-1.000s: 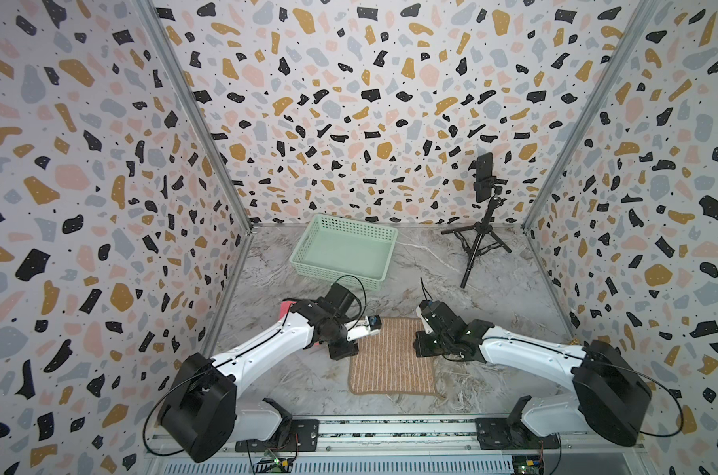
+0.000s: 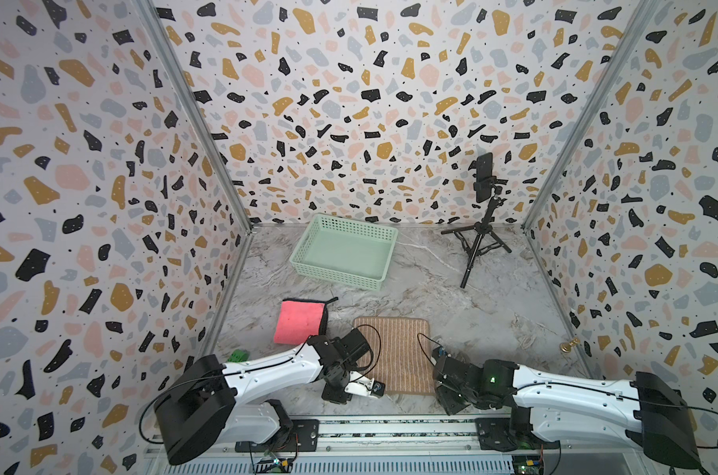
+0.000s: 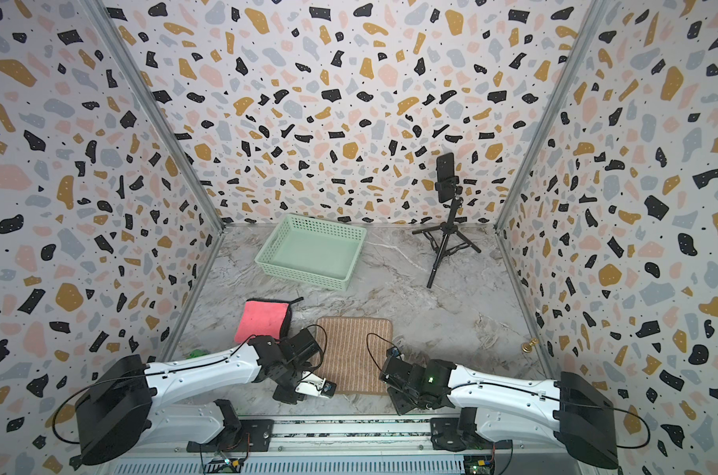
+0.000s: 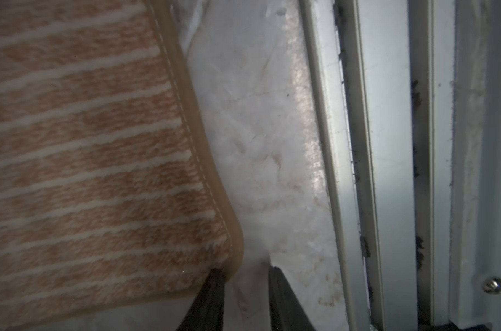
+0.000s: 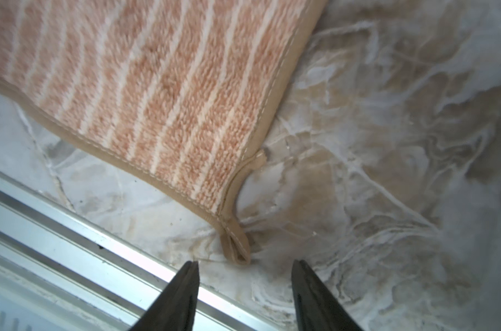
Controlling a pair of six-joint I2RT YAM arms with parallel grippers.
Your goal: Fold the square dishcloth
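Note:
The tan dishcloth with pale stripes lies flat and unfolded on the marbled table. In the left wrist view, my left gripper is part open at the cloth's near left corner, one fingertip beside the rounded hem and nothing clearly held. The right wrist view shows my right gripper open just short of the near right corner, where a small hanging loop points toward the gap between the fingers. Both arms cover the cloth's near corners in the top views.
A red cloth with a black edge lies to the left. The empty green basket stands at the back, a black tripod at the back right. A metal rail runs along the front edge. Free table lies beyond the dishcloth.
Both grippers have come toward the front, from the cloth's left and right sides to its near corners. The dishcloth lies as before.

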